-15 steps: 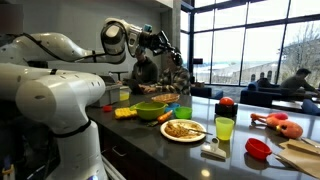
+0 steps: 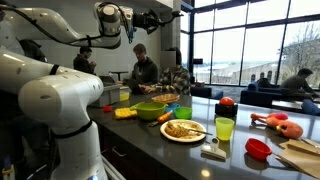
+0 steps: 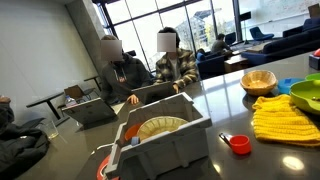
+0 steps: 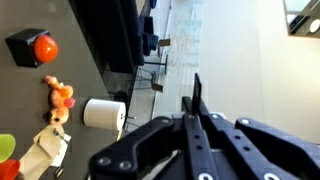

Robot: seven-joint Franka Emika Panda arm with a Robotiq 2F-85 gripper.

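Observation:
High above the table, my gripper (image 2: 176, 15) points toward the right in the first exterior view. In the wrist view its dark fingers (image 4: 197, 92) come together in a narrow upright shape, and the gripper looks shut. Whether something thin sits between the fingers cannot be made out. Far below on the counter are a plate of food (image 2: 184, 131), a green bowl (image 2: 150, 109), a yellow-green cup (image 2: 224, 128) and a red bowl (image 2: 258, 149). The second exterior view does not show the gripper.
An orange toy (image 4: 61, 100), a white roll (image 4: 104, 114) and a black box with a red ball (image 4: 45, 48) lie along the counter. A grey bin (image 3: 165, 143) holds a basket and other items. People sit behind the counter. Open air surrounds the raised gripper.
Over the last second the arm has lifted, carrying the gripper upward and tilting it closer to level. The objects on the counter stay where they were.

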